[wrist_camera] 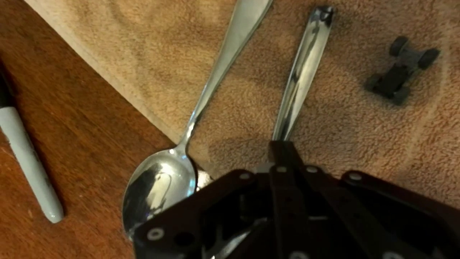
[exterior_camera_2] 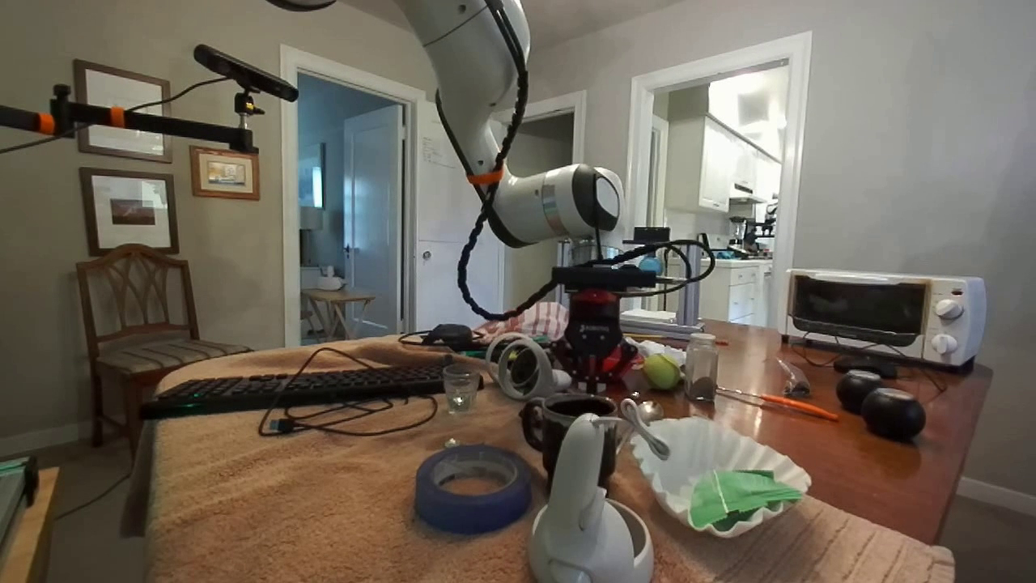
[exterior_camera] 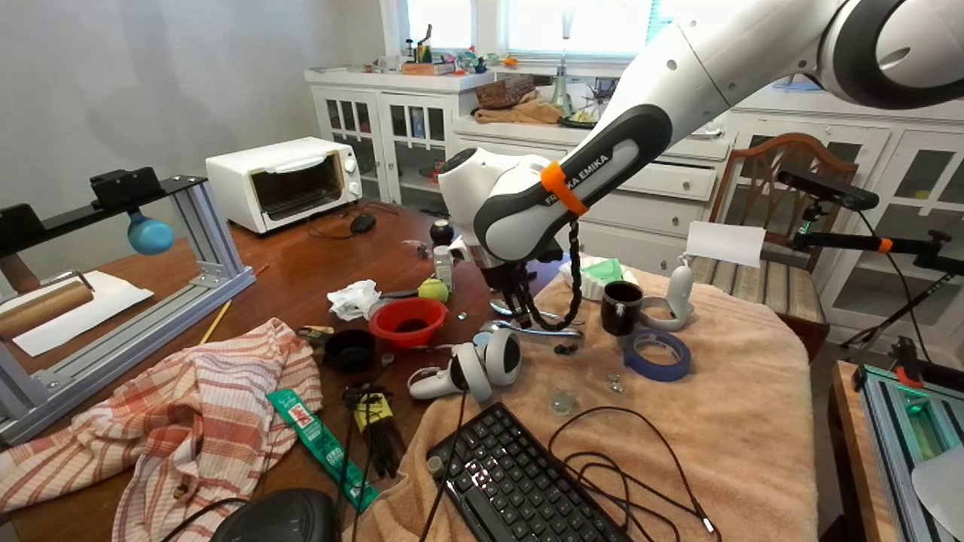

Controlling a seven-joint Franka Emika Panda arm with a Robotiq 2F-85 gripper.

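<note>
My gripper is shut, and its dark fingertips hide part of a shiny metal handle [wrist_camera: 304,71]. The handle extends away from the fingertips over the tan towel; whether they touch it, I cannot tell. To the left, in the wrist view, a silver spoon [wrist_camera: 159,185] has its bowl over the wood and its handle on the towel. More metal shows beneath the gripper body, mostly covered. Exterior view 1 places the gripper [exterior_camera: 521,318] low over the cutlery [exterior_camera: 551,331], left of the black mug [exterior_camera: 621,307].
A small dark toy car [wrist_camera: 396,71] is right of the handle, and a grey marker [wrist_camera: 30,162] is at far left. Blue tape [exterior_camera: 657,354], white ring-shaped VR controllers [exterior_camera: 488,364] and a red bowl [exterior_camera: 408,321] stand around the gripper. Open towel lies at front right.
</note>
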